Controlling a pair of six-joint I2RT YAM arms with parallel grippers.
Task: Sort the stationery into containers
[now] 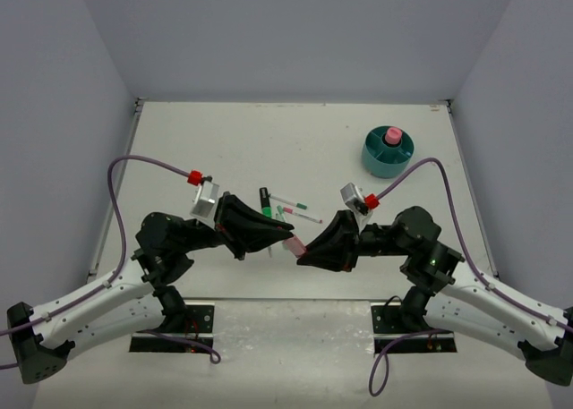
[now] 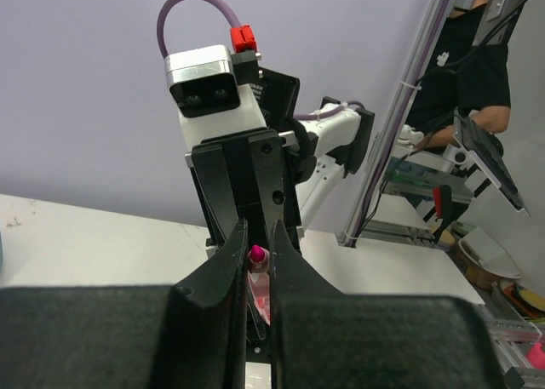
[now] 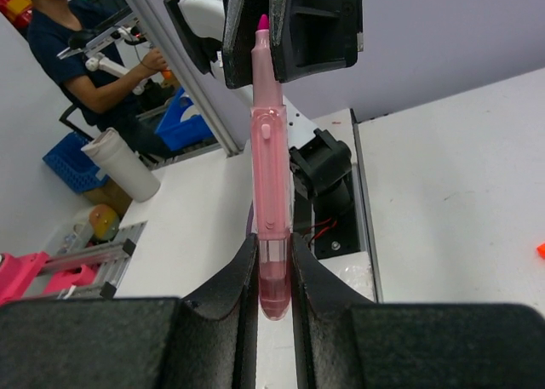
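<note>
A pink marker (image 3: 271, 163) with a magenta tip (image 3: 263, 21) spans the space between the two grippers. My right gripper is shut on its rounded lower end. At the tip end, my left gripper (image 1: 291, 234) has its fingers closed around the marker; in the left wrist view the magenta tip (image 2: 257, 254) pokes out between them. From above, only a short pink stretch shows between both hands. Behind the arms on the table lie a black-and-green marker (image 1: 265, 202) and thin pens (image 1: 303, 215). A teal round divided container (image 1: 384, 163) stands at the back right.
One compartment of the container holds a pink-topped item (image 1: 393, 136). The back and left of the white table (image 1: 206, 136) are otherwise bare. Both arms cover part of the front area, and an orange item (image 3: 542, 250) shows at the right wrist view's edge.
</note>
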